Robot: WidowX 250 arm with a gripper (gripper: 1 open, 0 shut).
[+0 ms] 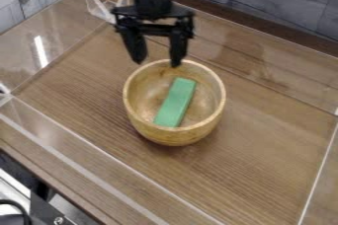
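Note:
A wooden bowl (142,99) sits near the middle of the table, holding a green rectangular block (176,103) lying lengthwise inside it. The dark gripper (157,43) hangs above the back of the bowl, blurred by motion, with its two sides spread apart and nothing visible between them.
The wooden table (278,160) is mostly bare around the bowl, with free room left and right. A light object (103,2) stands at the back left. The dark table edge shows at the lower left.

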